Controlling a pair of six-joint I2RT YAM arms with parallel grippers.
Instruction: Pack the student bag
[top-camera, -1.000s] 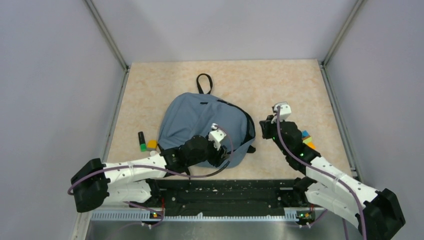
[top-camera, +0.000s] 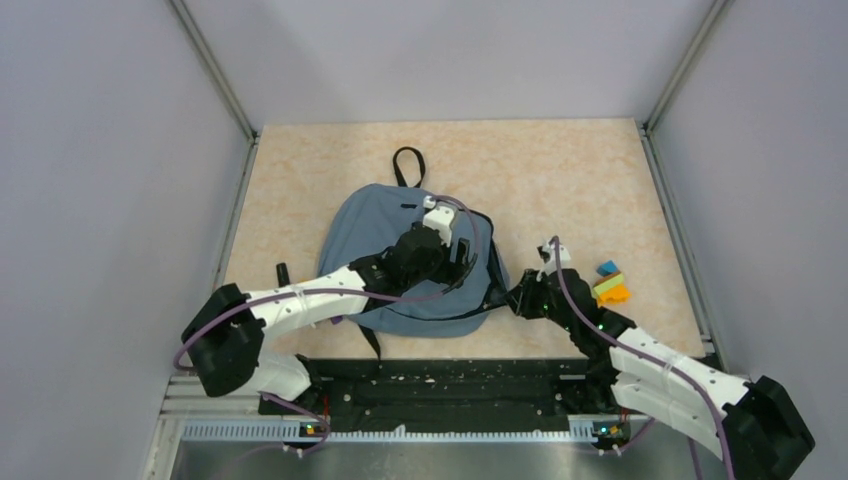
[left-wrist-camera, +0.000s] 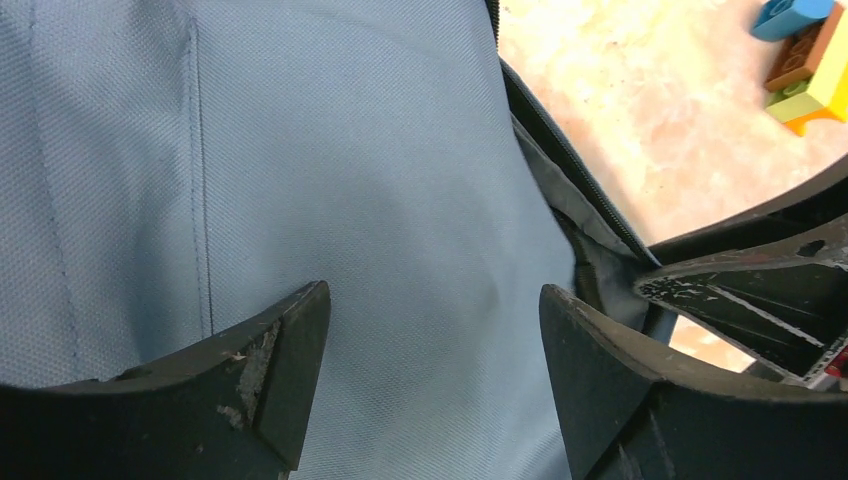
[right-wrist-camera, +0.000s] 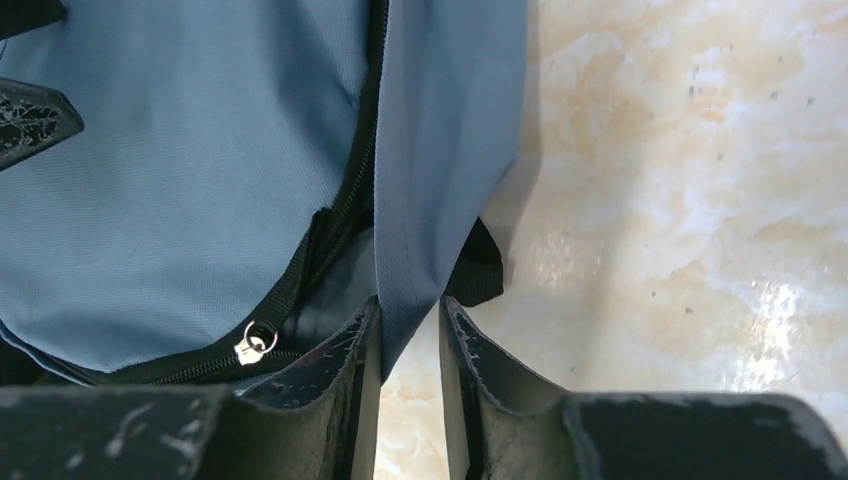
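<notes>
The blue-grey student bag (top-camera: 350, 235) lies flat, its black zipped opening (top-camera: 497, 262) along the right side. Above the bag's front panel (left-wrist-camera: 390, 180), my left gripper is open with nothing held between its fingers. At the bag's lower right edge is my right gripper, its fingers part open. A folded edge of bag fabric (right-wrist-camera: 425, 180) runs down into the gap, close against the left finger (right-wrist-camera: 362, 345). A zipper pull (right-wrist-camera: 254, 344) hangs beside it. The bag's inside is mostly hidden.
Toy blocks in several colours (top-camera: 609, 284) stand on the table right of the right gripper. A black item (top-camera: 282, 274) lies left of the bag, and other things there are covered by the left arm. The table's back right (top-camera: 570, 175) is clear.
My left gripper moved up and right across the bag. The right gripper has come to the bag's edge. The opening's edge there has shifted and looks lower.
</notes>
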